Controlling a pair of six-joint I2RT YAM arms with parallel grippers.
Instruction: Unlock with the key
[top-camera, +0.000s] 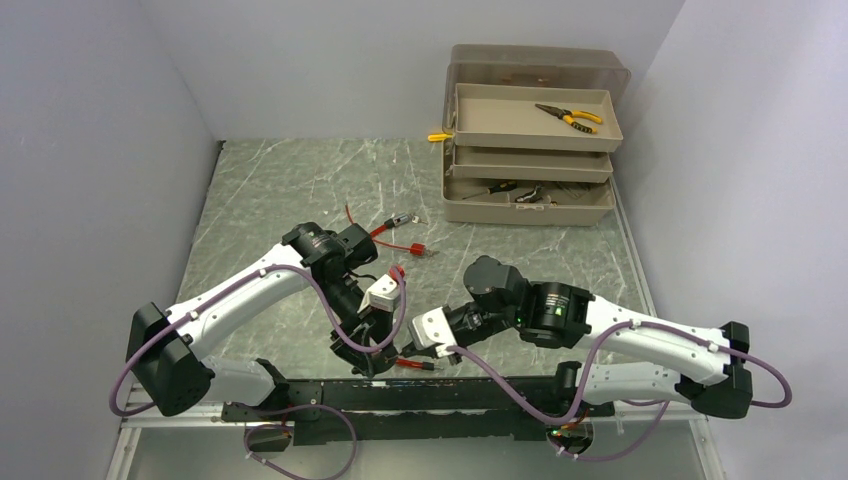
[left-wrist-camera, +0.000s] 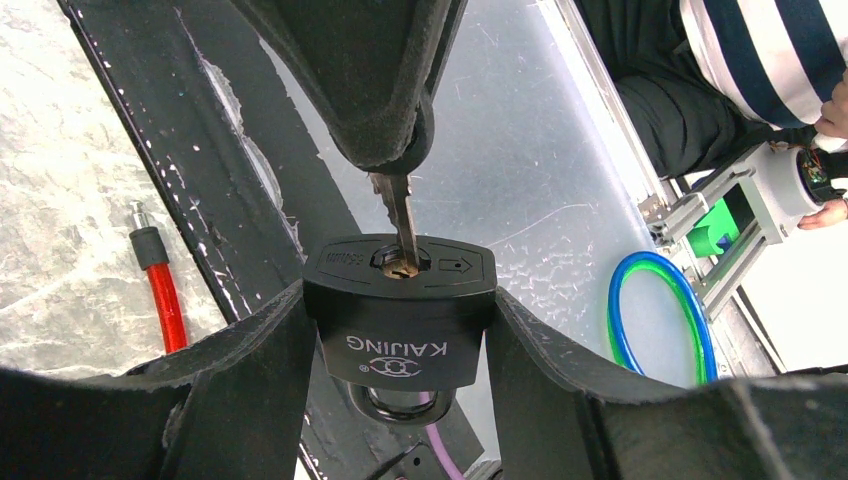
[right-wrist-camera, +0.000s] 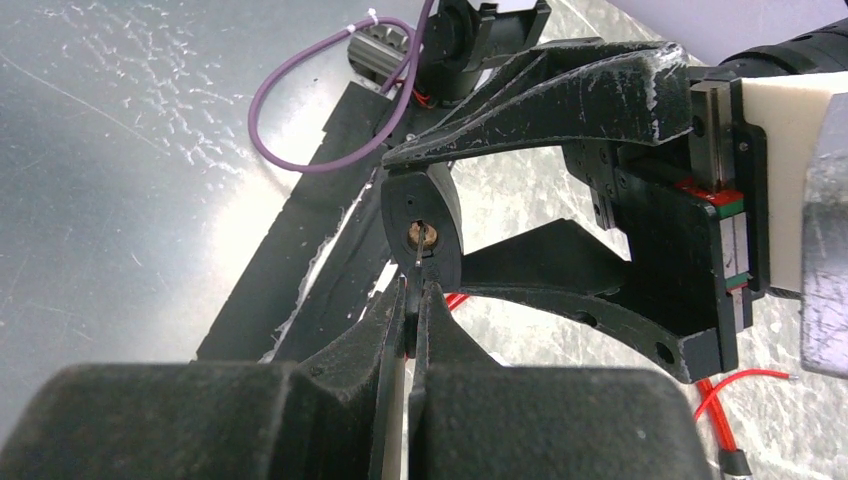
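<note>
A black padlock marked KAIJING is clamped in my left gripper, its keyhole facing up in the left wrist view and its shackle below. A metal key is held in my right gripper, shut on it; the blade points at the brass keyhole, its tip at or in the opening. In the top view the left gripper and right gripper meet above the front edge of the table.
A beige toolbox with pliers and tools stands at back right. Red-handled cables lie mid-table, another red piece near the front edge. The back left of the marble surface is clear.
</note>
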